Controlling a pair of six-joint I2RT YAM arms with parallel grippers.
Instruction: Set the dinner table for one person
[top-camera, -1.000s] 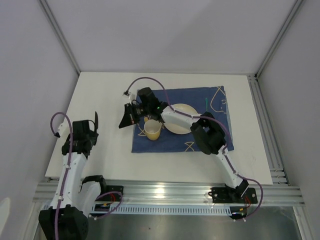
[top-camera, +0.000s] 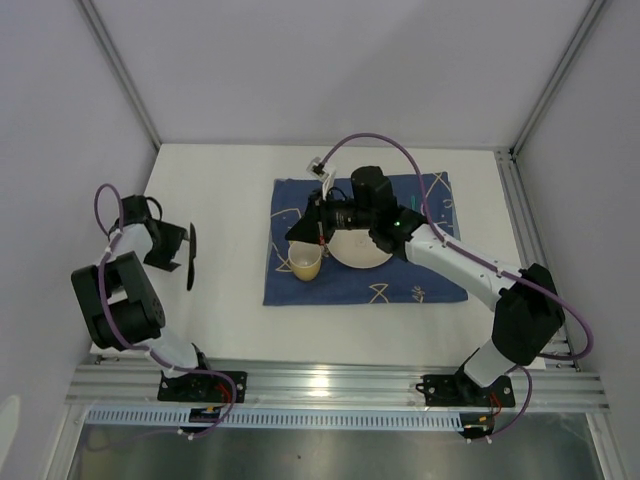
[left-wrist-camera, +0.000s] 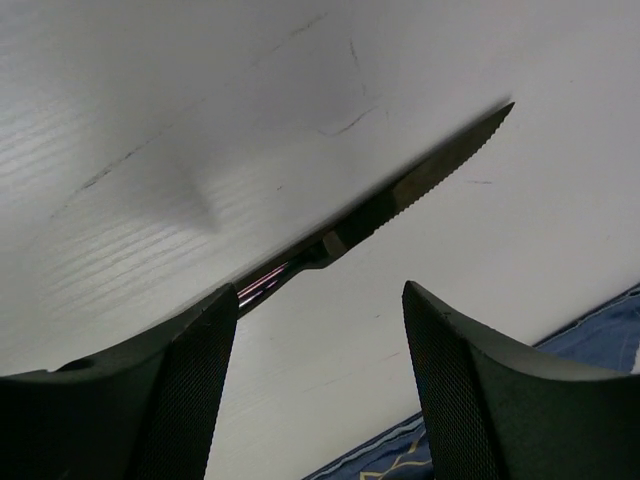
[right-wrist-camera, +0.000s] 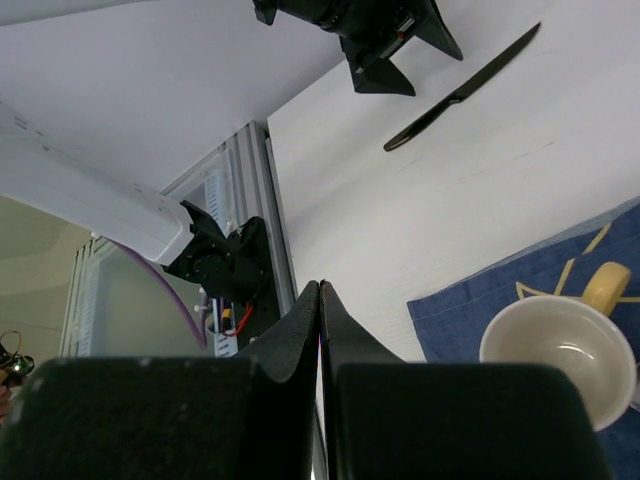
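A dark serrated knife lies on the white table at the left, also seen in the right wrist view (right-wrist-camera: 490, 70). My left gripper is just left of it, fingers apart, holding nothing. My right gripper is shut with nothing showing between its fingers, above the left part of the blue mat (top-camera: 350, 293). On that mat sit a yellow cup (top-camera: 305, 262) with a white inside and a cream plate (top-camera: 360, 255), partly hidden by the right arm.
The white table (top-camera: 230, 180) is clear between the knife and the mat. Metal frame rails run along the front and sides, with walls left, right and behind.
My left gripper has moved back along the table beside the knife. My right arm has shifted rightward over the mat. The knife looks unmoved.
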